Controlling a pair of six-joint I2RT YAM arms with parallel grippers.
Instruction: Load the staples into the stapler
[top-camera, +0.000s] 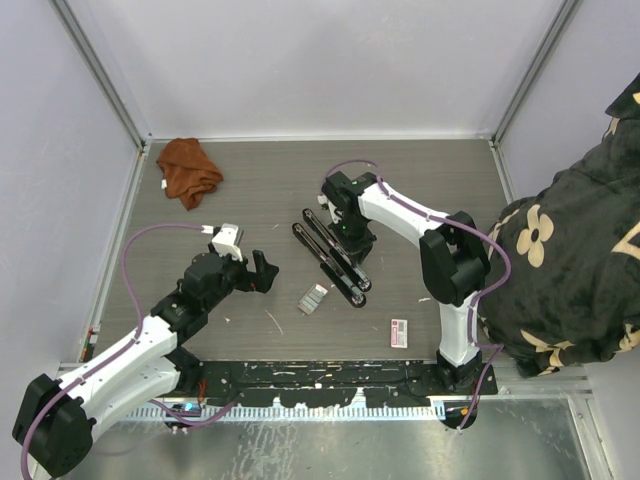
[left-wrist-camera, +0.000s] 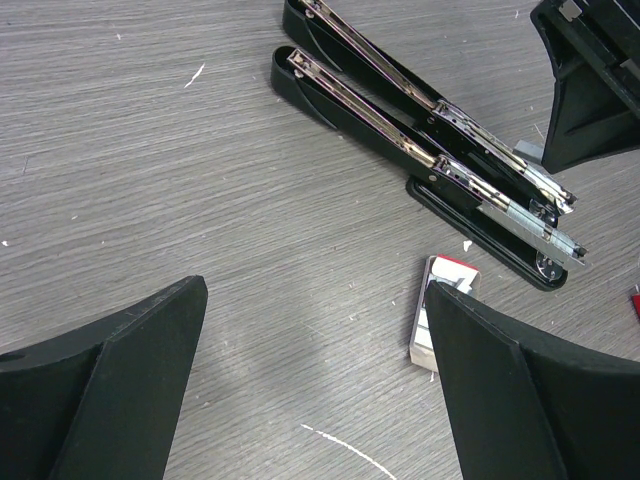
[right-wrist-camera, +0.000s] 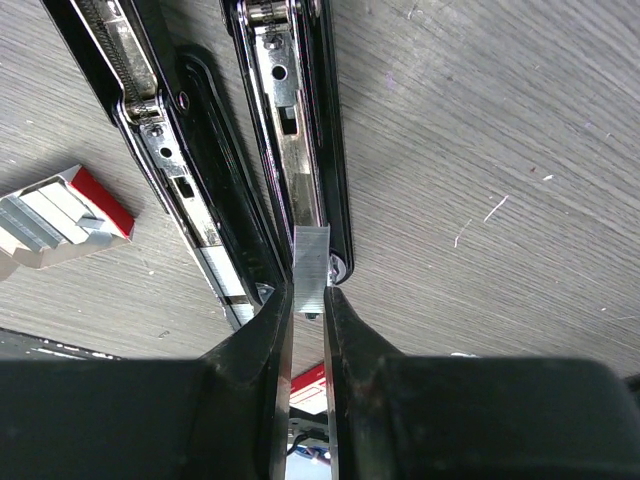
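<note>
Two black staplers lie opened side by side in the middle of the table, the left one and the right one. My right gripper is shut on a short grey staple strip, held over the front end of the right stapler's channel; whether it touches the rail I cannot tell. Another staple strip sits in the left stapler's channel. Left of the staplers, my left gripper stands open and empty above the table. An open staple box with strips inside lies near the staplers' front ends.
A red and white box lies at the front right. Brown cloth is bunched at the back left. Dark flowered fabric rises beyond the right edge. Between the cloth and the staplers, the table is clear.
</note>
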